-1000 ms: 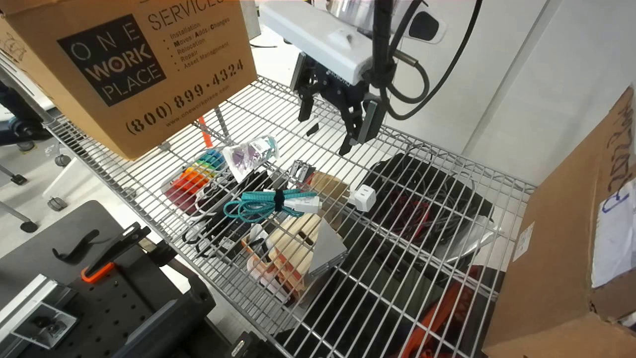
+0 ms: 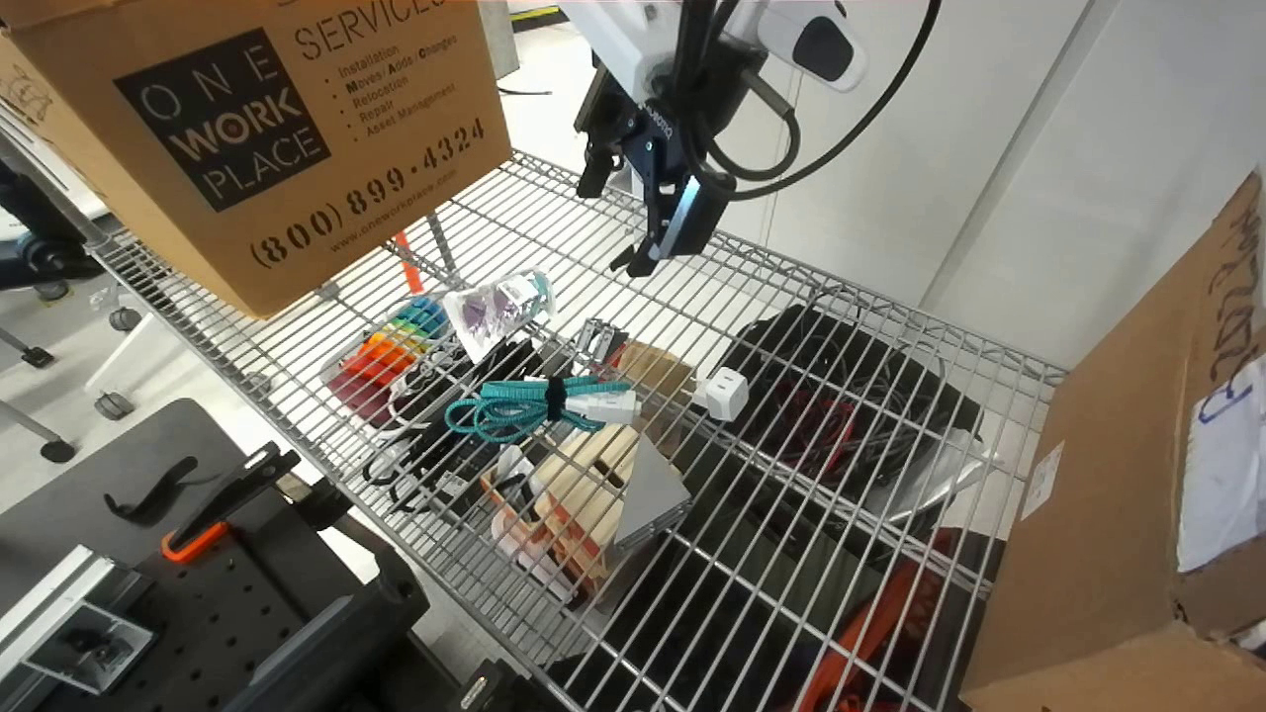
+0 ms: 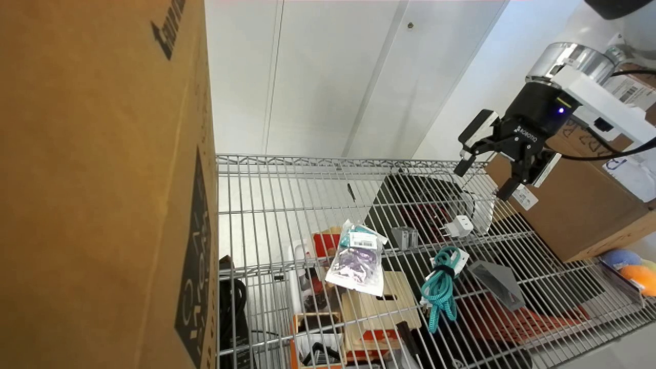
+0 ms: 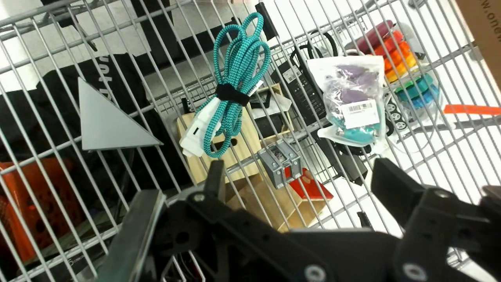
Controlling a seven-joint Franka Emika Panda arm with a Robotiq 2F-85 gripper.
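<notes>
My gripper [image 3: 484, 178] stands open above the wire shelf [image 2: 771, 570], its fingers spread and nothing between them. Under it in the wrist view, a small grey metal block [image 4: 280, 164] rests on the wires. A teal braided cable [image 4: 235, 80], bundled with a black strap and with a white plug end, lies left of the block. To the right is a clear bag [image 4: 350, 101] with purple and teal contents. A grey triangular wedge [image 4: 110, 120] lies at the left. The white charger [image 3: 458, 226] shows in both exterior views; I cannot make it out from the wrist.
A large cardboard box [image 2: 273, 131] stands at one end of the shelf and another box [image 2: 1104, 475] at the other. Beneath the wires, a lower level holds wooden boxes, a dark bag and an orange basket [image 4: 37, 202]. A wall closes off the back.
The gripper has risen and shifted slightly left in exterior view 1, and it has turned. It is open in both frames. The things on the shelf lie where they were.
</notes>
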